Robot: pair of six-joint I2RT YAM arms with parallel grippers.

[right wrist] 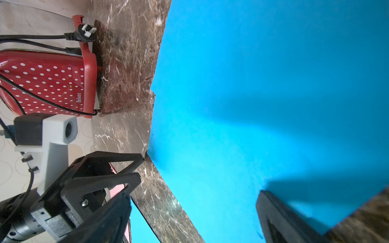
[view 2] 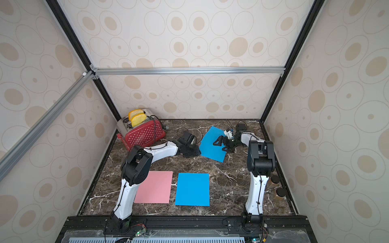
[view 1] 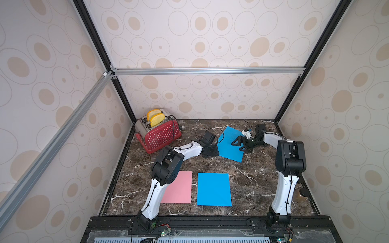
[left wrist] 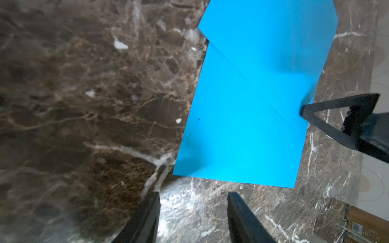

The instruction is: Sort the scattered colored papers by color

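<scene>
Two overlapping blue sheets (left wrist: 243, 121) lie at the back of the table, one turned against the other. A blue sheet (view 1: 214, 189) lies flat at the front, and beside it is a pink sheet (view 1: 178, 188), partly covered by my left arm in the top left view. My left gripper is part open, with only tabletop between its fingers, close to the left edge of the back sheets. Over their right side stands my right gripper, its fingers wide apart and blue paper beneath. It holds nothing.
A red dotted toaster (view 1: 160, 135) with yellow slices (view 1: 156, 117) stands at the back left, its cord and plug beside it. Small round brown objects (view 2: 277, 192) sit by the right edge. Bare marble (view 1: 251, 182) lies right of the front blue sheet.
</scene>
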